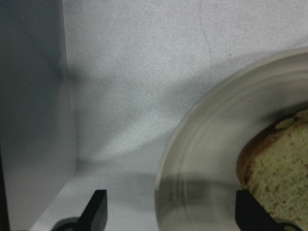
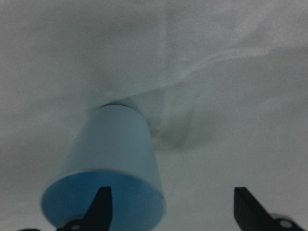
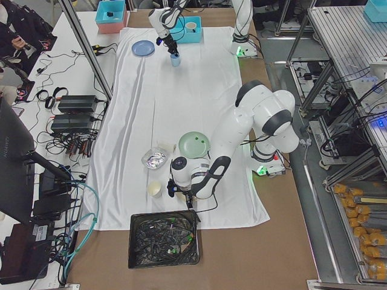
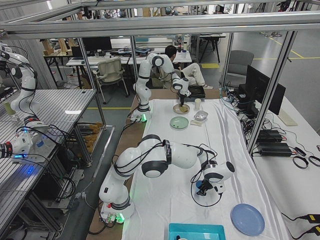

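Observation:
A light blue cup [image 2: 115,139] stands on the white cloth, and my right gripper is open over it, one finger over the cup's mouth, the other over bare cloth. In the camera left view it is at the far end [image 3: 173,53]. My left gripper stands open low over a beige plate [image 1: 197,139], one finger beside a slice of bread [image 1: 274,168] lying on it. Nothing shows held in either gripper.
A blue plate [image 4: 247,218], a turquoise bin [image 4: 196,231], a green plate [image 3: 193,144], a foil container [image 3: 155,158], a cream cup [image 3: 154,188] and a black tray [image 3: 138,241] are around. The cloth's middle is clear.

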